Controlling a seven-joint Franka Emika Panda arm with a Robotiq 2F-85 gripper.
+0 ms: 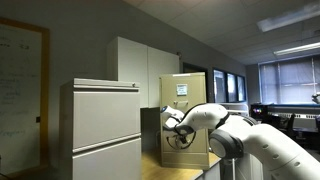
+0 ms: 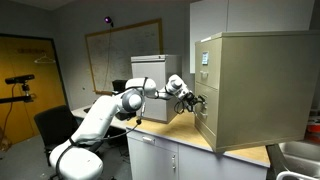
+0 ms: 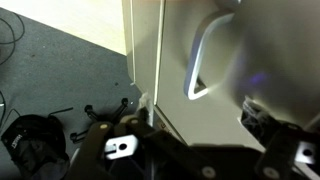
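Note:
A beige filing cabinet (image 2: 255, 95) stands on the counter, its drawer fronts facing my arm. My gripper (image 2: 190, 103) is close to the drawer fronts at about mid-height. In the wrist view a curved silver handle (image 3: 196, 62) juts from a drawer front, ahead of the gripper. The fingers are open, apart from each other, with the handle beyond the fingertips; nothing is held. From exterior view 1 the gripper (image 1: 180, 137) appears in front of the lower drawer, partly covered by the arm and its cables.
A light grey cabinet (image 1: 100, 128) stands to one side. The wooden counter (image 2: 180, 129) has bare surface in front of the beige cabinet. A sink (image 2: 301, 160) is beyond it. In the wrist view, a black bag (image 3: 35, 145) lies on the floor below.

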